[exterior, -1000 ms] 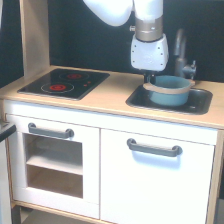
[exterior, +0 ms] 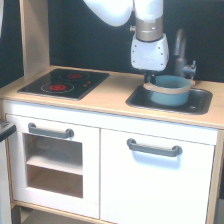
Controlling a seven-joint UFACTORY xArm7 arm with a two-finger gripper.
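A blue-grey pot with a tan rim sits at the sink of a toy kitchen. The white arm comes down from the top. Its gripper is at the left edge of the pot's rim, fingertips low against or just beside it. The fingers are dark and tiny here, so whether they pinch the rim cannot be made out.
Behind the pot rises a grey faucet. To the left lies a black stovetop with red burner rings, nothing standing on it. Wooden counter lies clear between stove and sink. Cabinet doors below have dark handles.
The pot looks slightly less tilted, its rim closer to level. The arm and gripper stay in nearly the same place.
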